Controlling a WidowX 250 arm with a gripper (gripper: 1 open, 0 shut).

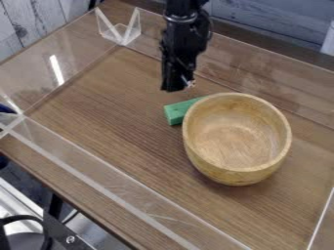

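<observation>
The dark robot gripper [178, 78] hangs in the upper middle of the view, shut, with nothing visible between its fingers. Below it a small green object [179, 111] lies on the wooden table, against the left side of a large round wooden bowl [236, 162]. The bowl stands right of centre, and the gripper is above and behind both, apart from them.
A white angular piece [117, 27] sits at the back left. Clear plastic panels run along the left part of the table [92, 146]. A black cable lies at the bottom left. The table's left half and back right are otherwise clear.
</observation>
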